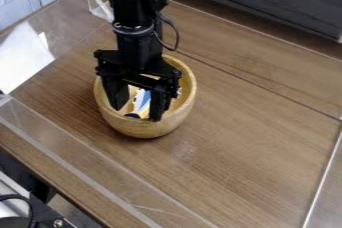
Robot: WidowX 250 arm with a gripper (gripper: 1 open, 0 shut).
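A wooden bowl [151,126] stands on the table, left of the middle. My black gripper [139,102] reaches down into it from above, fingers apart over a small white, blue and yellow object [142,102] inside. Whether the fingers touch that object I cannot tell; the gripper hides much of the bowl's interior.
Clear panels edge the table at left and front, with a white sheet [19,54] at the far left. A grey wooden wall [254,7] runs along the back. The table [254,122] is clear to the right.
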